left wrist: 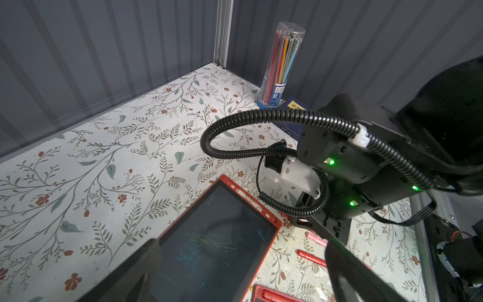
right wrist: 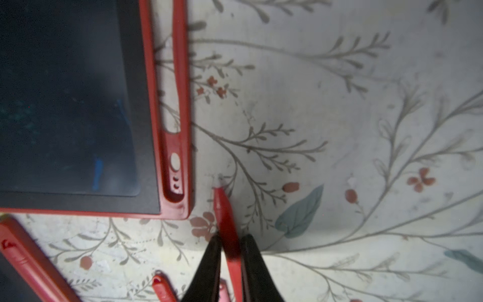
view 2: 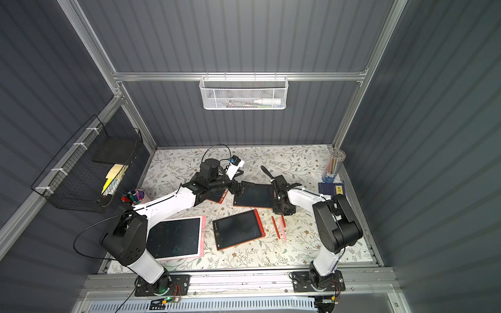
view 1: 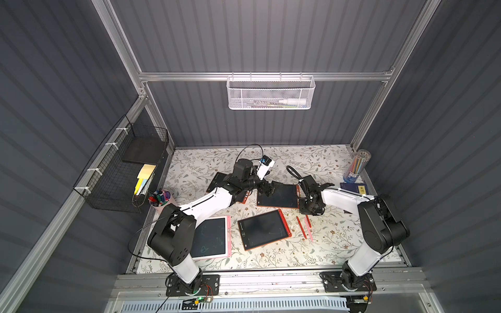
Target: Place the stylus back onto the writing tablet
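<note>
My right gripper is shut with a red stylus [right wrist: 225, 206] between its fingertips, just right of the corner of a red-edged writing tablet [right wrist: 75, 105]; the slot on that tablet's red side strip [right wrist: 178, 60] is empty. My left gripper [view 1: 267, 188] stands open above and left of the same tablet [view 1: 276, 194]. In the left wrist view, its two blurred fingers frame the tablet from either side, with nothing held between them.
Another red tablet [view 1: 263, 229], a pink-edged tablet [view 1: 208, 237], and loose red and pink styluses [view 1: 301, 227] lie in front. A pencil tube [view 1: 356, 167] stands at the back right, near a navy box [view 1: 352, 187]. A pen cup is at the left.
</note>
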